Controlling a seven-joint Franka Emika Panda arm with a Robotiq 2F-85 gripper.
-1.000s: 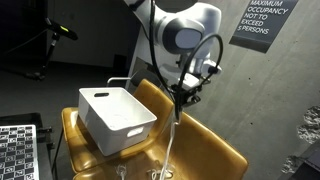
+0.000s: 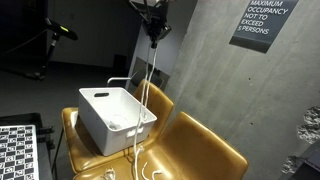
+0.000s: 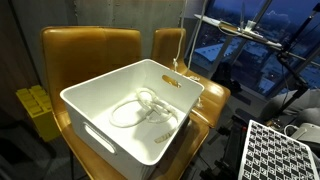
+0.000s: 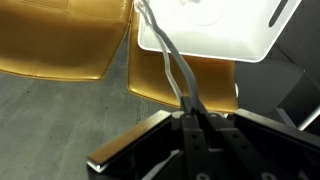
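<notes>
High above the brown chairs, my gripper is shut on a white rope. The doubled strands hang down past the front of the white box to the chair seat, where loose loops lie. In the wrist view, the rope runs up into the closed fingers of the gripper, and the box is at the upper right. Inside the box, another white coiled cord rests on the bottom.
Brown leather chairs stand side by side beneath the box and rope. A black-and-white patterned board lies at the right, and a yellow block stack stands at the left. A grey wall rises behind.
My gripper has risen and shifted left in exterior view 1, drawing the rope up with it. More rope now hangs beside the box, which has stayed put.
</notes>
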